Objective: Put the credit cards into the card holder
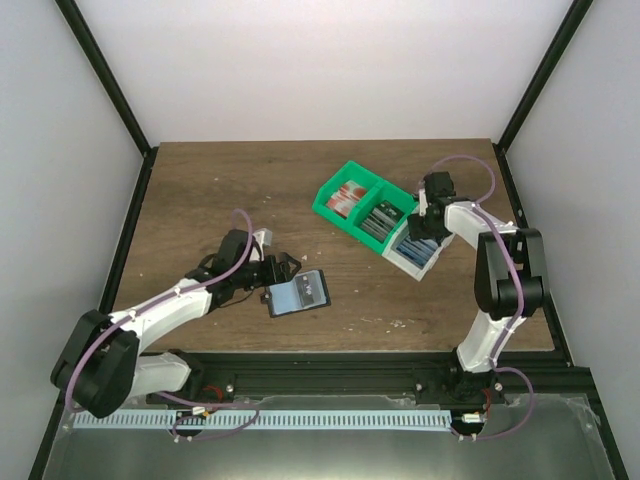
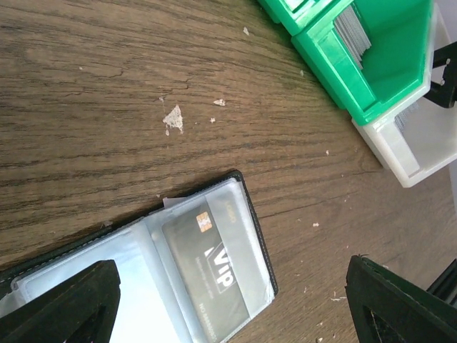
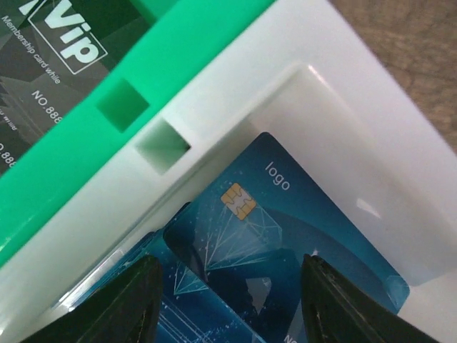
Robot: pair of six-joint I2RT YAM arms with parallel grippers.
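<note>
The card holder (image 1: 299,293) lies opened flat on the table, with a grey VIP card (image 2: 206,268) inside its right clear pocket. Over the holder my left gripper stands open, its fingers far apart and empty. Several blue cards (image 3: 275,236) lie overlapping in the white bin (image 1: 402,263). Right above them is my right gripper, its fingers apart on either side of the top blue card's lower part; whether they touch it I cannot tell.
Joined to the white bin are two green bins (image 1: 365,204), one with red-and-white cards (image 1: 346,198), the other with dark VIP cards (image 1: 380,221). The bin walls rise close around my right gripper. Bare table lies between holder and bins.
</note>
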